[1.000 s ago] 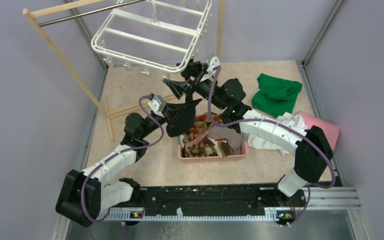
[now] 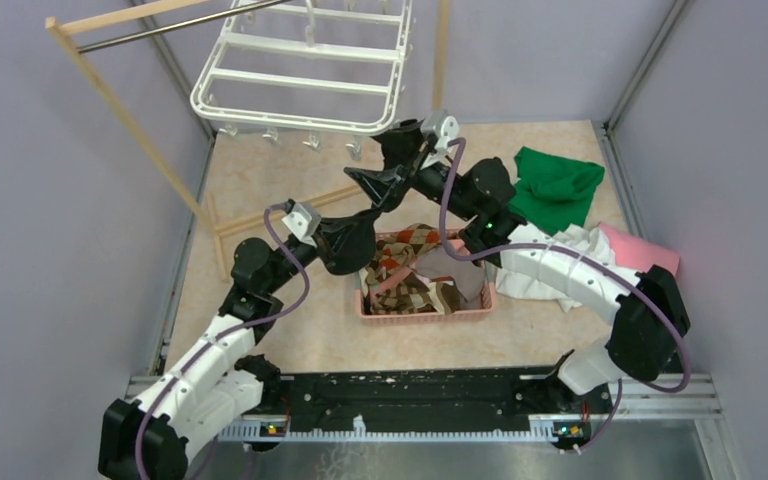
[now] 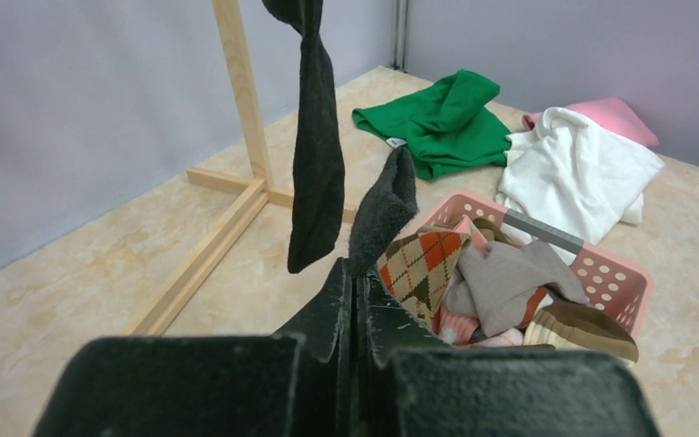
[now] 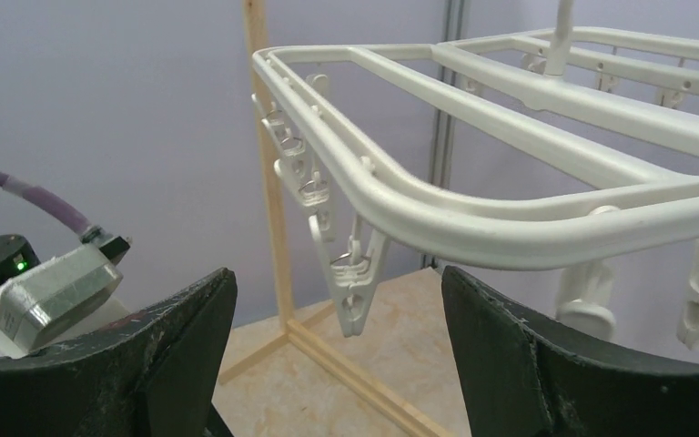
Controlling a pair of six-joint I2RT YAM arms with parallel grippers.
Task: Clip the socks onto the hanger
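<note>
A dark sock (image 2: 350, 248) hangs from my left gripper (image 2: 374, 214), whose fingers are shut on its cloth; one end of the sock (image 3: 383, 211) sticks up past the fingertips. Another dark sock (image 3: 317, 159) hangs farther off in the left wrist view, its upper end cut off by the frame. The white hanger (image 2: 300, 123) is at the top, with clips along its edges. My right gripper stands open, and a corner clip (image 4: 353, 278) appears between its fingers in the right wrist view. Whether the fingers reach around that clip, I cannot tell.
On the floor, a pink basket (image 2: 425, 317) holds several patterned and grey socks. Green cloth (image 2: 557, 188), white cloth (image 2: 570, 262) and a pink piece (image 2: 640, 249) lie at the right. A wooden stand (image 2: 125, 115) rises at the left.
The hanger has swung slightly. My left gripper has drawn a little left with its sock, while the right arm has shifted a little to the right.
</note>
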